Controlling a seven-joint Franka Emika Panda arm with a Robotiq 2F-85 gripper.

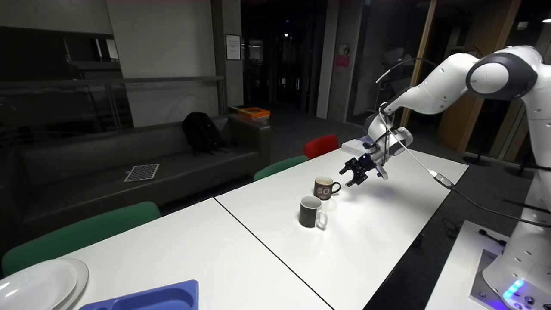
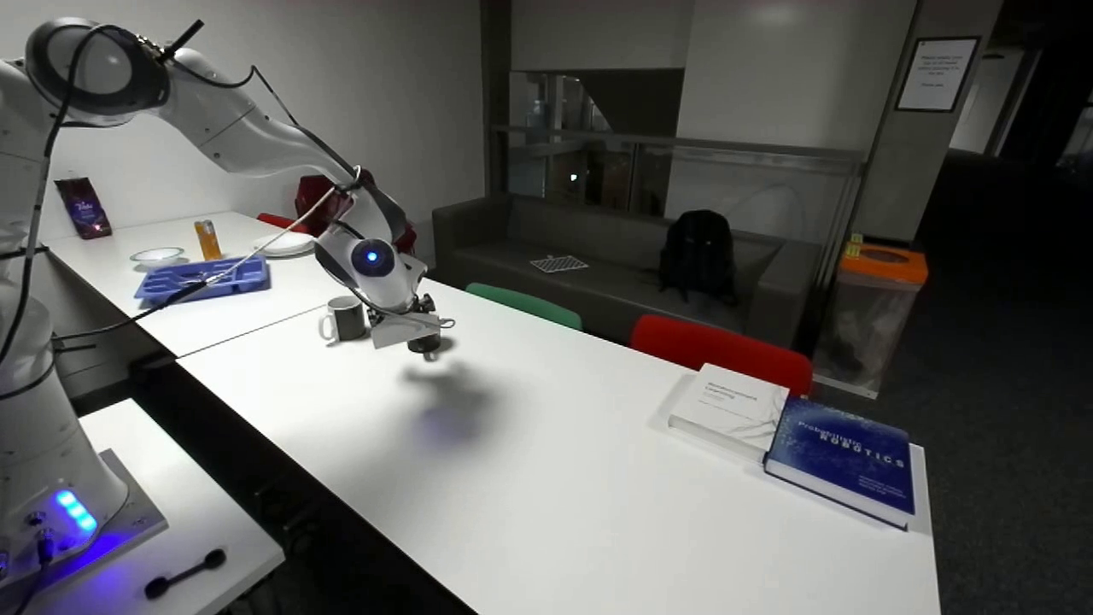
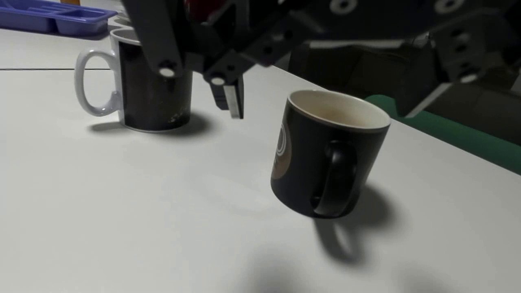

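A dark mug with a black handle and a cream inside point(image 1: 323, 189) stands upright on the white table. Its handle point(image 3: 337, 178) faces my gripper point(image 1: 349, 175), which is open and a short way off, on the handle side. In the wrist view, the two fingers point(image 3: 233, 100) are spread wide above and beyond the dark mug's rim, with nothing held. A second mug, black with a white handle point(image 3: 155, 92), sits to the left in that view, apart from the first. Exterior view 2 shows this mug point(image 2: 349, 319) beside the arm, while the dark mug is mostly hidden behind the gripper.
Books point(image 2: 840, 458) lie at the table's far end. A blue tray point(image 2: 205, 282), plates point(image 1: 38, 285) and an orange container point(image 2: 208, 240) occupy the other table. Chairs point(image 1: 321, 146) line the sofa side. The table's middle is bare.
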